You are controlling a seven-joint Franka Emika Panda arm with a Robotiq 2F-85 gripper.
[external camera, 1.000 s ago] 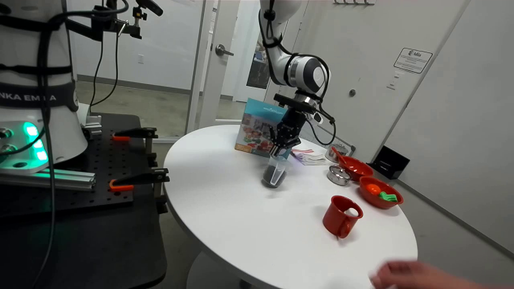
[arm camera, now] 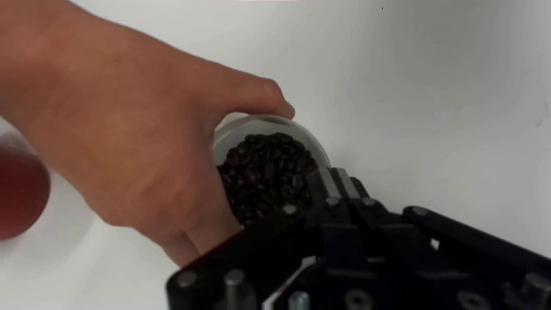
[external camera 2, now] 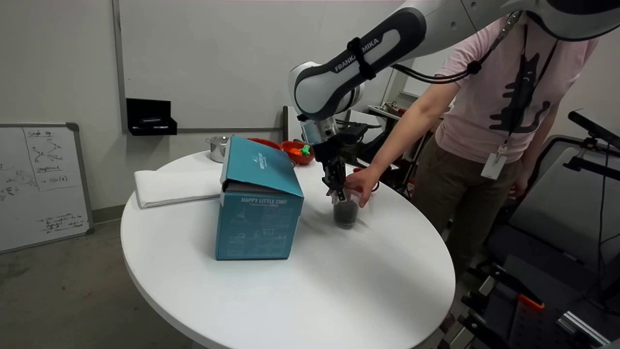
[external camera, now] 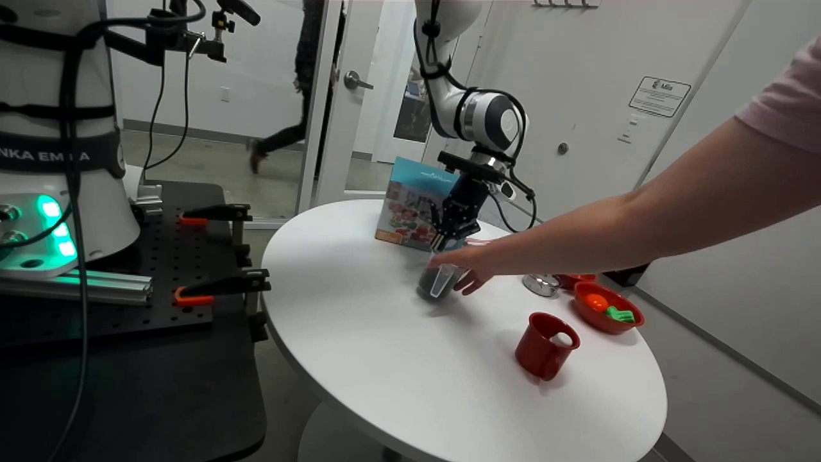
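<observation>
A clear plastic cup (external camera: 437, 286) of dark coffee beans (arm camera: 268, 168) stands on the white table, a little tilted in exterior view 1. A person's hand (arm camera: 139, 134) grips the cup around its side. My gripper points down at the cup's rim, its fingers (arm camera: 326, 181) shut close together. They meet the rim on the side away from the hand's wrist. Whether the thin rim lies between the fingertips is hidden. In exterior view 2 the gripper (external camera 2: 338, 197) is over the cup (external camera 2: 346, 214), with the hand (external camera 2: 364, 181) beside it.
A red mug (external camera: 541, 353) with something white inside stands toward the front right. The blue box (external camera 2: 261, 224) stands close to the arm. Red bowls (external camera: 596, 319) and a metal pot (external camera: 542, 285) line the far edge. The table's left front is bare.
The person's hand has come in from the lower right and now holds the cup. My arm and the cup look nearly unmoved. Someone is walking past behind the glass.
</observation>
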